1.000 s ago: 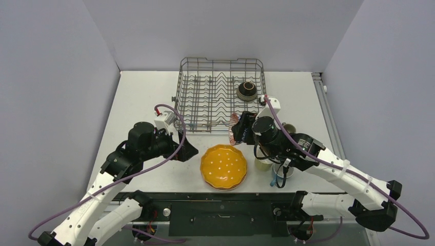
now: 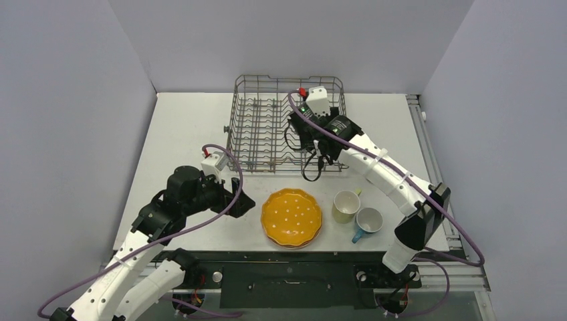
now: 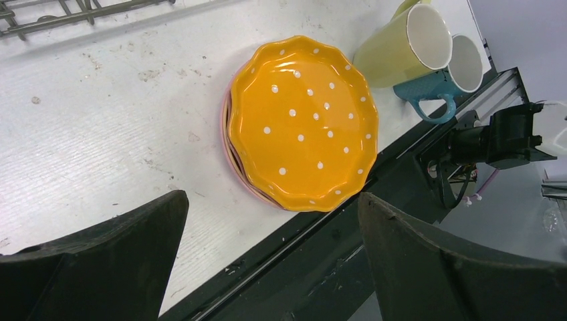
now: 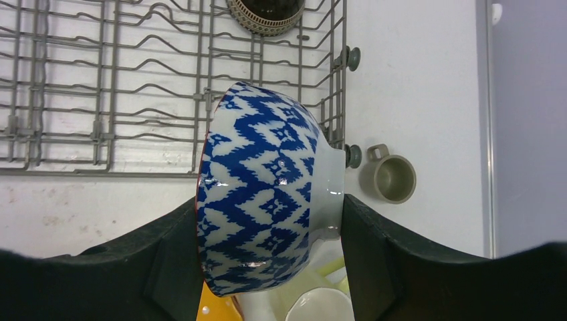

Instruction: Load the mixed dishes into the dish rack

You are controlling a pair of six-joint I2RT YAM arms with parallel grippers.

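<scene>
In the right wrist view a blue-and-white patterned bowl [image 4: 257, 187] is tipped on its side between the fingers of my right gripper, which is shut on it. The top view shows that arm over the right part of the wire dish rack [image 2: 257, 134], hiding the bowl. A dark bowl [image 4: 271, 12] rests in the rack. My left gripper stands open and empty, left of the orange dotted plate [image 3: 304, 127], which lies on a pinkish plate [image 3: 231, 144]. A yellow-green mug [image 2: 345, 206] and a blue mug [image 2: 368, 221] stand right of the plates.
A small olive cup [image 4: 393, 178] stands on the table right of the rack. The table [image 2: 187, 127] is bare left of the rack. Walls rise at the back and both sides.
My right arm has swung away from the table's front, toward the back over the rack, carrying the bowl and covering the dark bowl in the top view. The left arm has barely moved.
</scene>
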